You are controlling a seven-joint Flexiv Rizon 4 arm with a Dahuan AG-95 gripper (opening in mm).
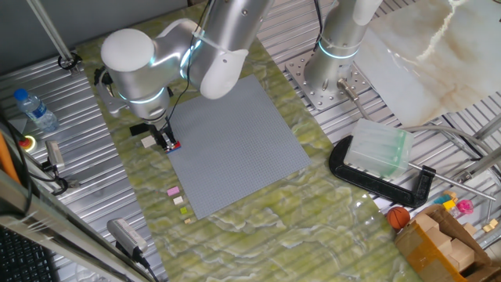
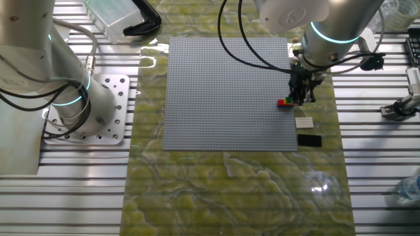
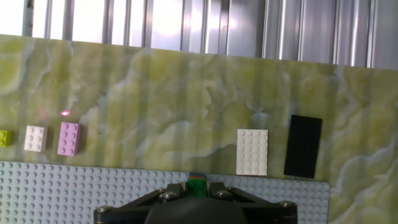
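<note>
In the wrist view a green brick [image 3: 196,187] sits between the fingers of my gripper, which is shut on it at the edge of the grey baseplate [image 3: 124,180]. From the second exterior view, a red brick [image 2: 281,103] lies on the plate's edge, with the green brick [image 2: 288,100] beside or on it; the exact contact is hidden by the gripper [image 2: 298,98]. The first exterior view shows the gripper [image 1: 167,146] low at the plate's left edge, against the red brick [image 1: 178,145] and a bit of blue below it.
Off the plate's edge lie a white brick [image 3: 252,152], a black brick [image 3: 303,147], a pink brick [image 3: 69,139], a small white brick [image 3: 35,139] and a lime brick [image 3: 5,138]. Most of the plate is bare. A black clamp [image 1: 376,186] stands beyond the plate.
</note>
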